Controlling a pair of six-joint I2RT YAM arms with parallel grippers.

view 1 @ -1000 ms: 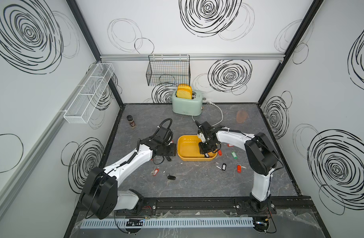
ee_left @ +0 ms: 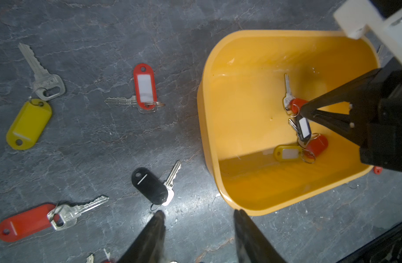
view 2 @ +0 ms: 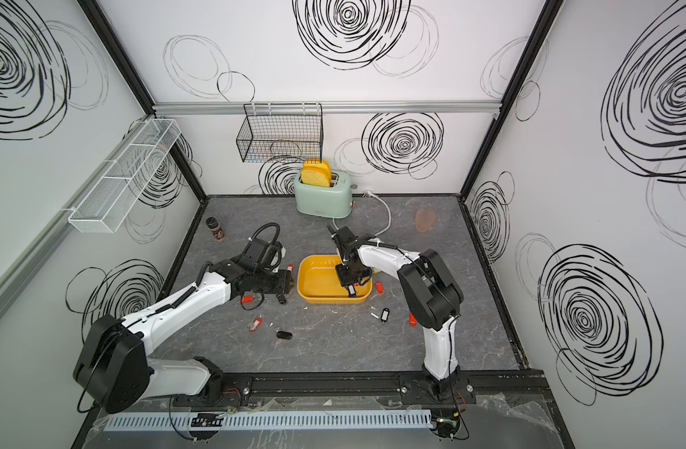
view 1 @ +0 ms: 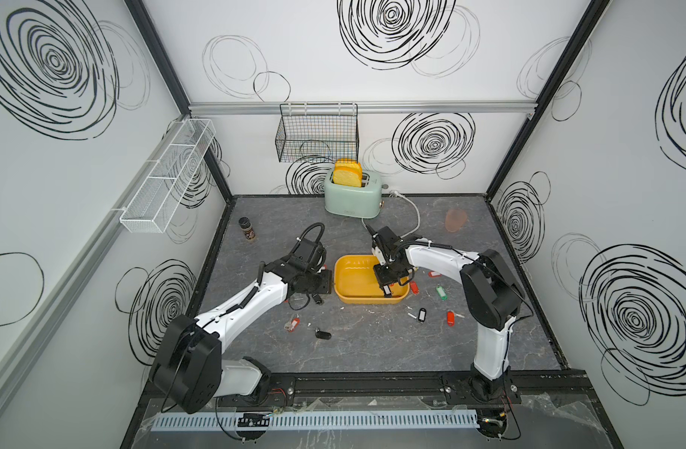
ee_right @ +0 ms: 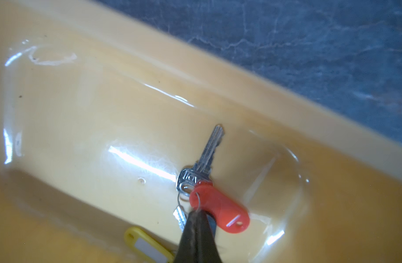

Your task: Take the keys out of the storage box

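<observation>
The yellow storage box [ee_left: 213, 144] stands mid-table. Tagged keys lie on its floor: a red tag [ee_right: 222, 208] with its silver key [ee_right: 205, 155], a black tag with a white label [ee_left: 304, 128], a yellow tag [ee_left: 288, 152] and a second red tag [ee_left: 317, 144]. Inside the box, my right gripper is shut, its fingertips together with nothing between them. Just below the tips is the black tag, partly covered in the right wrist view. To the left of the box, my left gripper stands open and empty above the table.
Left of the box lie loose tagged keys: yellow [ee_left: 29, 124], red [ee_left: 145, 85], black [ee_left: 149, 185] and another red [ee_left: 25, 222]. More keys, such as a black-tagged one [view 1: 422, 315], lie right of it. A toaster [view 1: 353, 196] stands behind.
My right gripper's fingers closed at the black tag in the box but didn't get hold of it. The right gripper has risen a little. The keys beneath have shifted slightly and stay in the box. The left arm holds still.
</observation>
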